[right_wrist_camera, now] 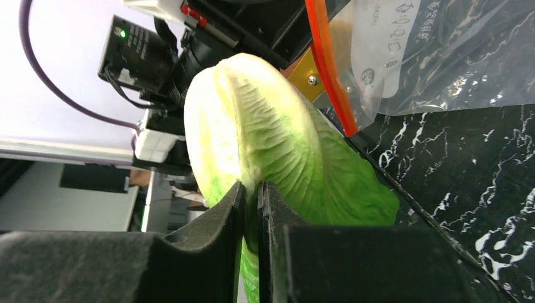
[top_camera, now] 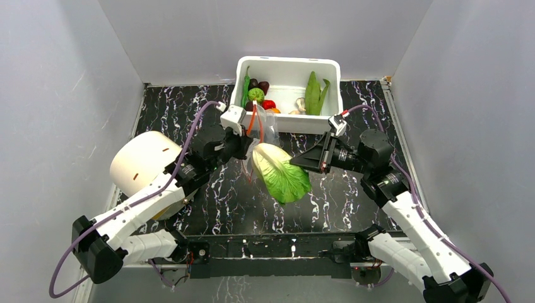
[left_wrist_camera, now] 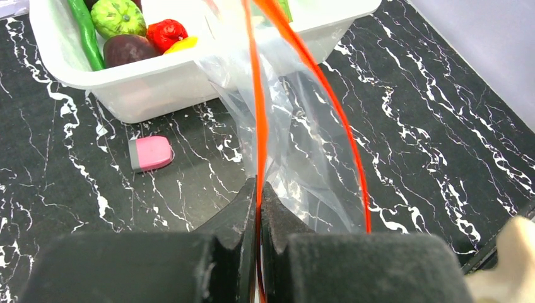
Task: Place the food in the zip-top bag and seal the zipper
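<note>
In the top view, a leafy cabbage (top_camera: 281,177) is held above the table by my right gripper (top_camera: 299,163), which is shut on it. Its pale stem end points left toward the bag's front, and its green leaves hang down toward the table's front. The right wrist view shows the cabbage (right_wrist_camera: 265,126) pinched between the fingertips. My left gripper is shut on the orange-edged rim of the clear zip bag (left_wrist_camera: 296,145). Two orange strips stand apart at the bag's mouth in the left wrist view. The cabbage partly hides the bag in the top view.
Behind the bag, a white bin (top_camera: 290,122) holds a green pepper, a red pepper, eggplants, corn and other foods. A pink item (left_wrist_camera: 153,153) lies on the dark marbled table in front of it. A cream round container (top_camera: 142,167) stands at the left.
</note>
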